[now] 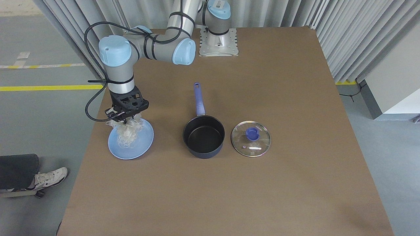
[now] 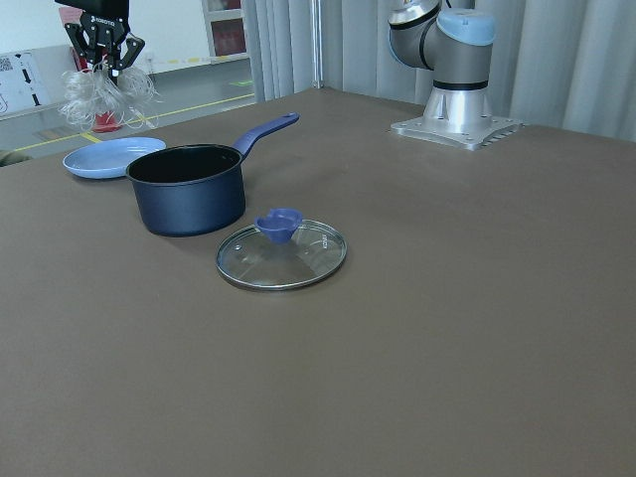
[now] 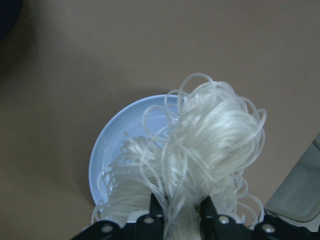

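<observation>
A bundle of white, translucent noodle-like strands [image 3: 210, 135] hangs from my gripper, which is shut on it, above a light blue plate [image 1: 141, 145] on the table's left side; in the left view the bundle [image 2: 107, 97] is clear of the plate [image 2: 99, 164]. Some strands droop over the plate in the wrist view. A dark saucepan [image 1: 203, 137] with a purple handle stands right of the plate, empty. Its glass lid [image 1: 250, 147] with a blue knob lies flat to the right of the pan.
The brown tabletop [image 1: 299, 177] is clear in front and to the right. The robot's base [image 1: 218, 51] sits at the back edge. A person's foot shows on the floor at left, off the table.
</observation>
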